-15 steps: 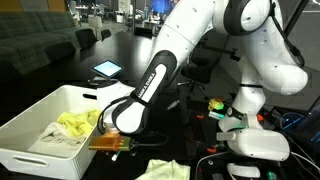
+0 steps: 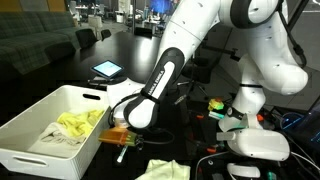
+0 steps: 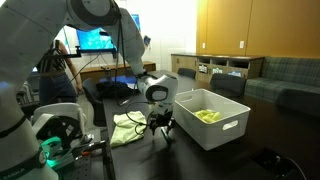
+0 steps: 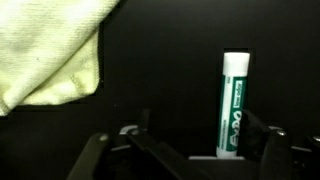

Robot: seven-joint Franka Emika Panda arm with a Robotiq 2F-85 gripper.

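Note:
A white marker (image 4: 233,105) with a green label and the word EXPO lies on the dark table. In the wrist view it stands between my spread fingers, much closer to the right one, with a gap on its left. My gripper is open, pointing down, and nothing is clamped in it. Low over the table, the gripper (image 2: 122,139) shows in exterior view 1 beside the white box, with the marker (image 2: 122,154) just below it. Whether the right finger touches the marker cannot be told.
A white box (image 2: 38,157) holding a yellow cloth (image 2: 75,123) stands close beside the gripper. A pale yellow cloth (image 4: 50,45) lies flat on the other side. A dark tablet (image 2: 107,69) rests farther back. Bare table surrounds the marker.
In exterior view 1 my gripper has shifted a little to the right, away from the white box. Box and cloths are unchanged.

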